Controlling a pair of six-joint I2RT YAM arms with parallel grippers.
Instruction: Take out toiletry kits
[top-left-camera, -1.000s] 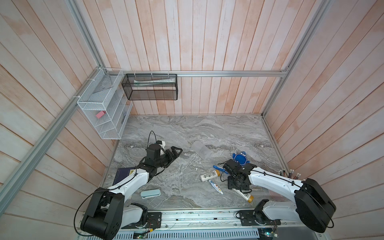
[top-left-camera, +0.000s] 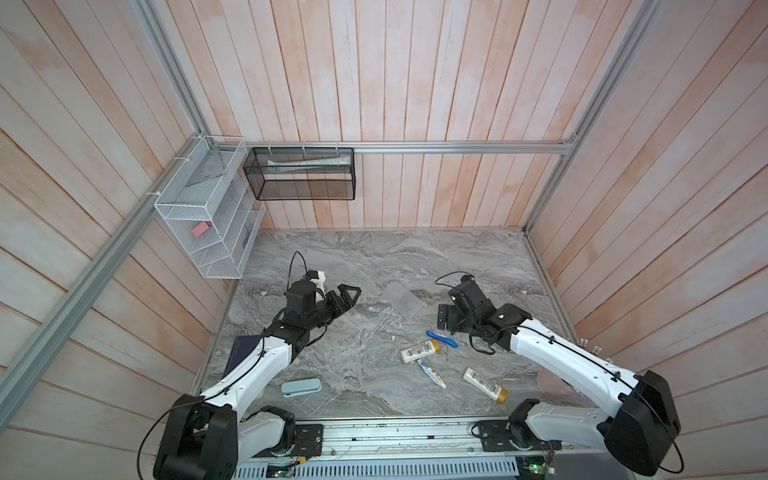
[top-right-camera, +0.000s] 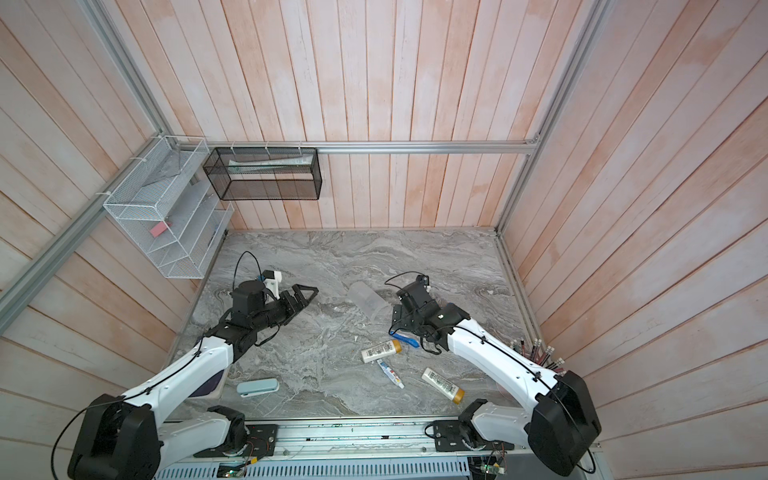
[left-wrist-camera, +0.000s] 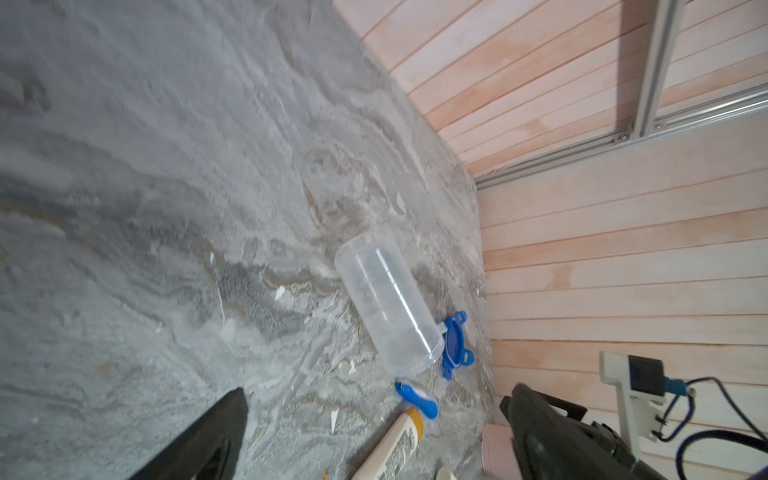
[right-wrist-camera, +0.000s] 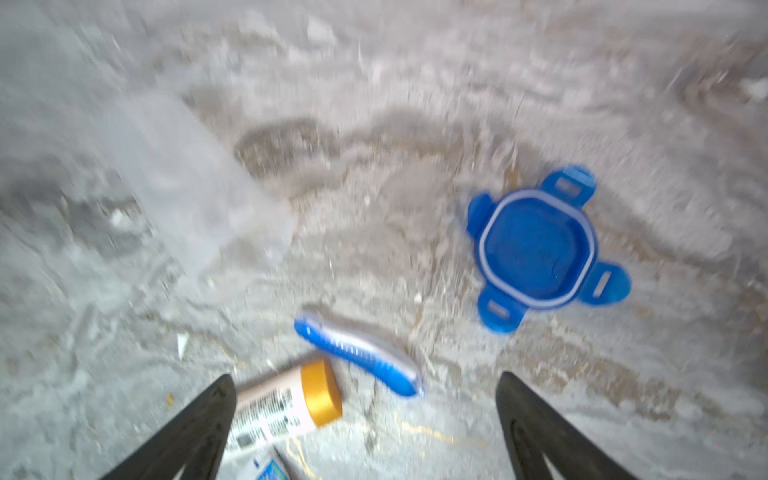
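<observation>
A clear plastic case (left-wrist-camera: 388, 304) lies mid-table, beside a blue lid with tabs (right-wrist-camera: 534, 248). Nearer lie a blue brush-like piece (top-left-camera: 440, 337), a tube with orange cap (top-left-camera: 418, 350), a small toothpaste tube (top-left-camera: 432, 373) and another orange-capped tube (top-left-camera: 484, 385). My right gripper is open above these items, nothing between its fingers; the lid is hidden behind it in the top left view. My left gripper is open above the left middle of the table, holding nothing.
White wire shelves (top-left-camera: 200, 206) hang at left, a black mesh basket (top-left-camera: 300, 192) at the back. A pale teal case (top-left-camera: 301, 386) lies front left; a pink holder with pens (top-left-camera: 552, 384) stands at right. The back of the table is clear.
My right arm has risen and moved toward the back, away from the front orange-capped tube. My left arm has shifted slightly upward. The loose items lie where they were.
</observation>
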